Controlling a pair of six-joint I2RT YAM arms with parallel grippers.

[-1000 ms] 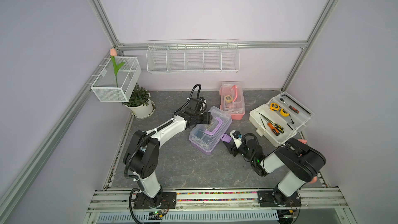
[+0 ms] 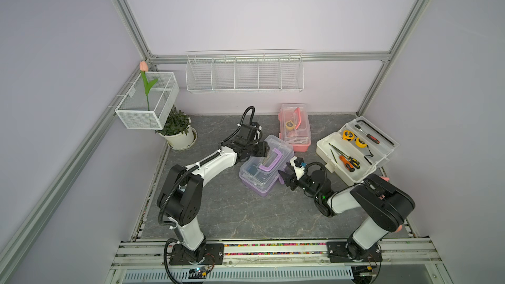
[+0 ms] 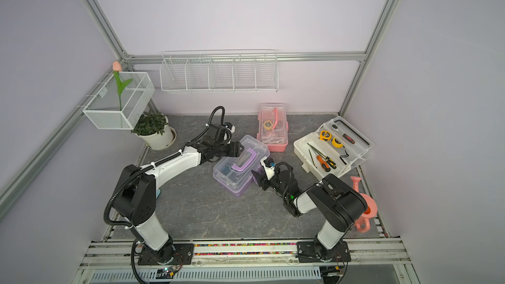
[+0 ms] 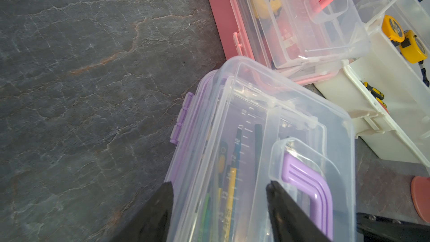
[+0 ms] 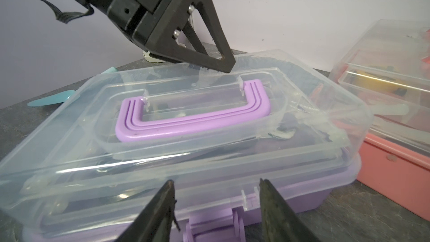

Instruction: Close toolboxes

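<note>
A purple toolbox (image 2: pixel 265 165) with clear lid down lies at the centre; its purple latch (image 5: pixel 214 228) shows low on the front. My left gripper is over the lid near the handle (image 4: pixel 309 179), fingers apart. My right gripper faces the front, fingers apart around the latch area, nothing visibly gripped. A pink toolbox (image 2: pixel 294 118) stands behind with lid down. A white toolbox (image 2: pixel 334 147) at the right lies open with tape measures, screwdrivers and other tools.
A potted plant (image 2: pixel 178 136) stands at the back left under a wire basket (image 2: pixel 137 121). A pink watering can (image 3: pixel 368 207) is at the right edge, behind the right arm. The front middle of the table is clear.
My right gripper has moved up and left, closer to the purple toolbox's front, where the latch stuck out earlier. The left arm has barely moved.
</note>
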